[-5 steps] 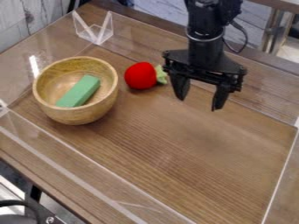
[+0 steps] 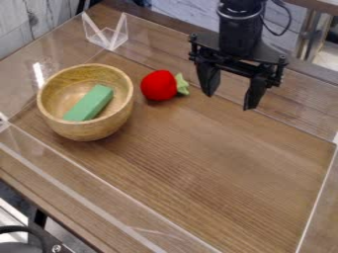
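Observation:
The black gripper (image 2: 238, 79) hangs over the upper right part of the wooden table, its two fingers spread apart with nothing visible between them. A wooden bowl (image 2: 59, 84) stands at the left with a green block (image 2: 89, 103) inside it. A red round object (image 2: 160, 85) with a small green part lies right of the bowl, to the left of the gripper.
A clear plastic item (image 2: 106, 30) stands at the back left. The front and right of the table (image 2: 224, 178) are bare.
The gripper has moved back and to the right, away from the front of the table. The bowl and red object look unmoved.

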